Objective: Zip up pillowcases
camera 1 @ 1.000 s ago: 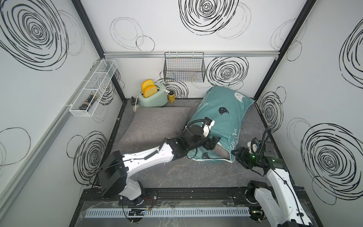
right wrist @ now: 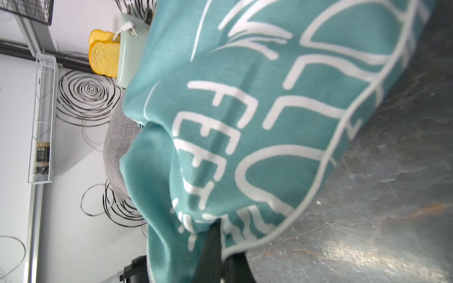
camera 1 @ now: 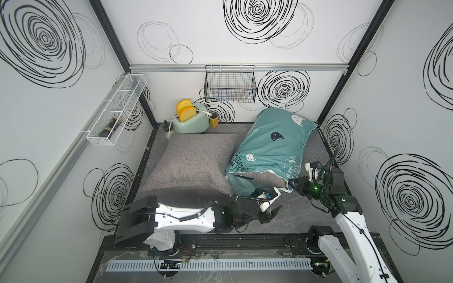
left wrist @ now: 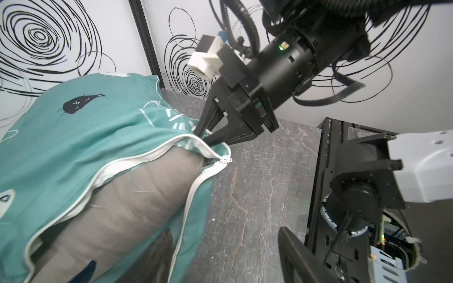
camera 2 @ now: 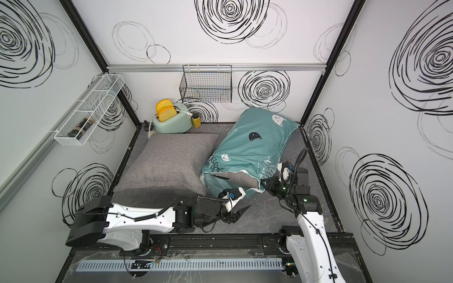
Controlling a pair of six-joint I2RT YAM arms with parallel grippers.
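A teal cat-print pillowcase (camera 1: 278, 146) holds a grey pillow, its near end gaping along the white zipper (left wrist: 108, 172). The zipper slider (left wrist: 225, 160) sits at the right corner. My right gripper is shut on the pillowcase at that corner, beside the slider; the fabric (right wrist: 283, 179) fills most of the right wrist view. My left gripper is low in front of the opening, fingers apart with bare table between them.
A grey cushion (camera 1: 188, 160) lies at the left. A toaster (camera 1: 191, 123) with yellow slices and a small yellow box (camera 1: 213, 121) stand behind. Wire baskets hang on walls. The front table (camera 1: 297, 212) is clear.
My left gripper has moved down toward the front, off the pillowcase. My right gripper has moved slightly back, the pillowcase's near corner shifting with it and the opening showing more.
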